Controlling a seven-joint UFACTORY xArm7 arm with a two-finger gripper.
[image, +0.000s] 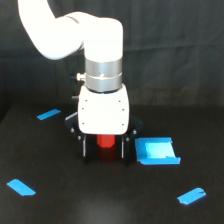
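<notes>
A white robot arm comes down from the top left to my gripper (104, 149), whose two thin dark fingers reach down either side of a red object (105, 140). The red object is partly hidden behind the white gripper housing, and I cannot tell whether the fingers touch it. A blue taped square (157, 151) lies on the black table just to the right of the gripper.
Short blue tape strips lie at the left front (21, 187), right front (191, 195) and back left (49, 113). The black table is otherwise clear, with a dark curtain behind.
</notes>
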